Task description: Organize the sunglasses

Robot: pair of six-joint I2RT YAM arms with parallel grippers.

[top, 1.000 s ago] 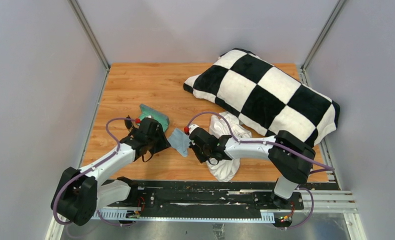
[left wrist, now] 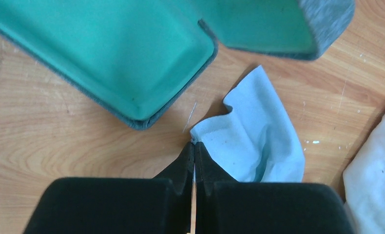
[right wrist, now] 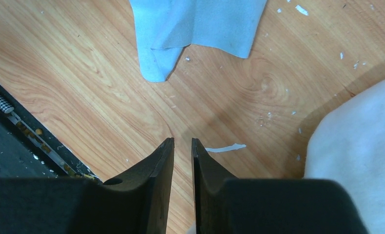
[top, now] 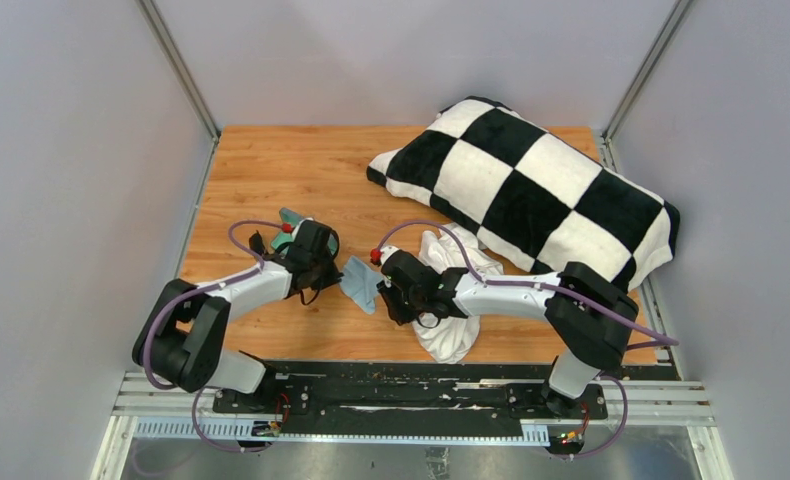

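Observation:
The green-lined case [top: 290,217] lies open on the left of the table, partly under my left arm. A dark piece [top: 257,243], perhaps the sunglasses, shows at its left side. In the left wrist view, the case's green interior [left wrist: 132,58] looks empty where visible. A light blue cloth [left wrist: 259,112] lies beside it. My left gripper is shut with its tips touching the cloth's left corner; I cannot tell whether fabric is pinched. My right gripper stands slightly open over bare wood, apart from the cloth, nothing between its fingers.
A crumpled white cloth [top: 453,338] lies under my right forearm. The large black-and-white checkered cushion [top: 531,185] fills the back right. Bare wood [top: 301,170] is free at the back left.
My left gripper has moved rightward to the blue cloth's edge. The cloth has stayed in place. The right arm has barely moved.

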